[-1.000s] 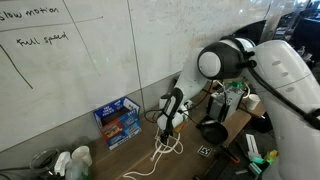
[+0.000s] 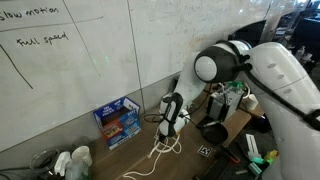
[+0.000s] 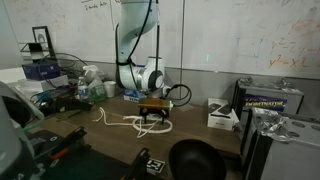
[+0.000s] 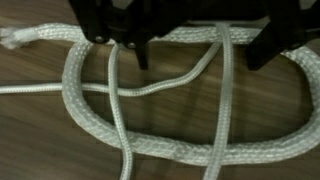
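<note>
A white braided rope point(image 4: 180, 150) lies in loops on the dark wooden table, with its frayed end point(image 4: 15, 38) at the left of the wrist view. Two strands cross over the large loop, and a thinner white cord point(image 4: 40, 89) runs off to the left. My gripper is open and points down just above the rope. The upper run of the loop and a crossing strand pass between or beneath its fingers, ungripped. In exterior view 2 the gripper point(image 3: 153, 116) hangs low over the rope point(image 3: 120, 121).
A black pan point(image 3: 198, 160) sits near the front. Blue boxes point(image 2: 118, 118) stand against the whiteboard on the left of the arm. A silver toaster-like box point(image 3: 278, 138) is at the right. Bare table point(image 2: 112, 160) shows left of the rope.
The arm has shifted slightly, with the gripper a little toward the left of exterior view 1. The rope looks much the same.
</note>
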